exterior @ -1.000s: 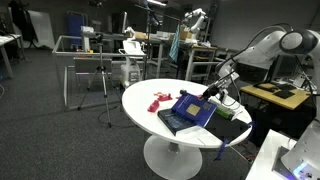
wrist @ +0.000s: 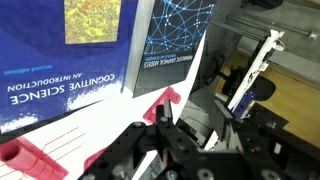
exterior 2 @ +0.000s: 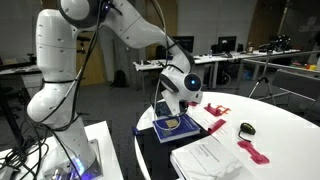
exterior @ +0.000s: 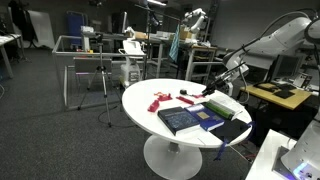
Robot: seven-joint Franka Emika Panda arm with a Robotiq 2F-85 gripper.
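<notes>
A blue book now lies low on the round white table, beside a thick dark book. In the wrist view the blue "Cognitive Science" book fills the left side, and a dark book with a line pattern lies to its right. My gripper shows dark at the lower middle, past the books' edges. No book is seen between its fingers, though their dark outlines make it hard to tell how far apart they stand. Exterior view 2 has the gripper above the far side of the blue book.
A green item lies right of the blue book. Red items lie on the table, whose left part has free room. In exterior view 2 a large pale flat item is in front, and a black item stands at right.
The blue book was tilted up at my gripper; it has come down nearly flat. My arm has moved right, away from the book.
</notes>
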